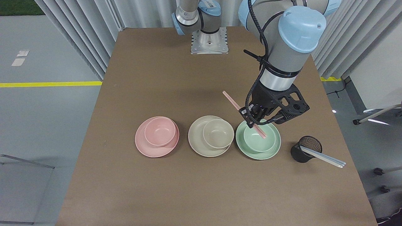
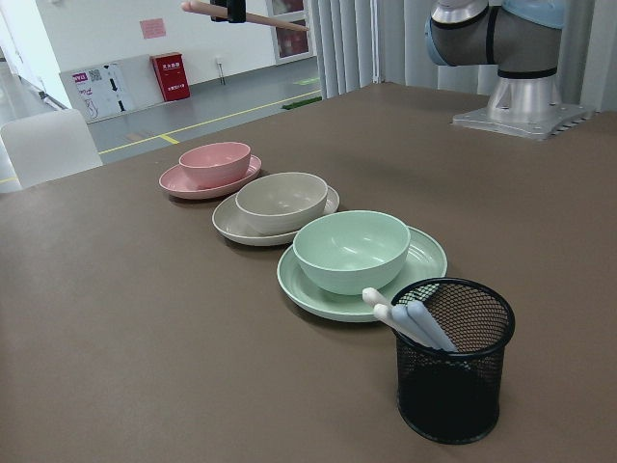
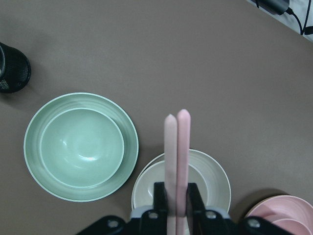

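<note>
Two pink chopsticks point(image 3: 183, 147) are gripped side by side in my gripper, which hangs above the plates and, in the front view, over the green bowl point(image 1: 260, 139). In the left view the gripper shows only at the top edge. On the table a pink bowl point(image 1: 160, 131) sits on a pink plate, a cream bowl point(image 1: 218, 133) on a cream plate, and the green bowl on a green plate.
A black mesh cup point(image 1: 299, 154) holding pale chopsticks point(image 1: 324, 158) stands right of the green plate. My arm point(image 1: 209, 42) is mounted at the back. The front of the table point(image 1: 203, 192) is bare.
</note>
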